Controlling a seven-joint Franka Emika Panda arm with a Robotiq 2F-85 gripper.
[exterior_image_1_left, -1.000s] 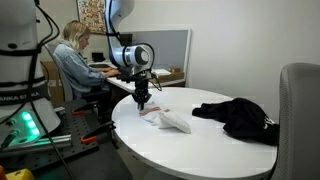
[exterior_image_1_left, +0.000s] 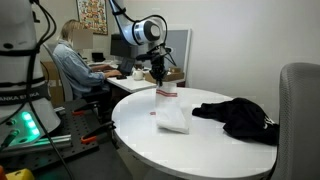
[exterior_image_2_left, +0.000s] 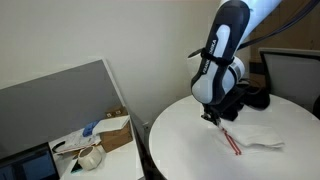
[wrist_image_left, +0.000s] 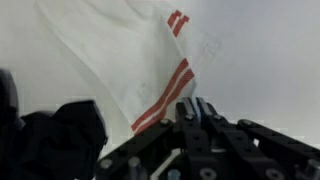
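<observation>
A white cloth with red stripes (exterior_image_1_left: 172, 117) hangs partly lifted above the round white table, its lower part still resting on the tabletop. My gripper (exterior_image_1_left: 160, 84) is shut on the cloth's upper edge. In exterior view 2 the cloth (exterior_image_2_left: 252, 136) spreads to the right below the gripper (exterior_image_2_left: 212, 120), its red stripes close to the fingers. From the wrist, the cloth (wrist_image_left: 125, 55) stretches up and left from the gripper, with the pinched bit of fabric hard to make out between the dark fingers.
A crumpled black cloth (exterior_image_1_left: 247, 119) lies on the right part of the table (exterior_image_1_left: 150, 148). A grey chair back (exterior_image_1_left: 298, 120) stands at the near right. In exterior view 2, a white mug (exterior_image_2_left: 90, 157) and a box (exterior_image_2_left: 113, 130) are on a separate desk. The table's front is bare.
My gripper has risen and moved slightly right and away, drawing the striped cloth up from the table. More of the cloth now hangs upright, and the black cloth has stayed put.
</observation>
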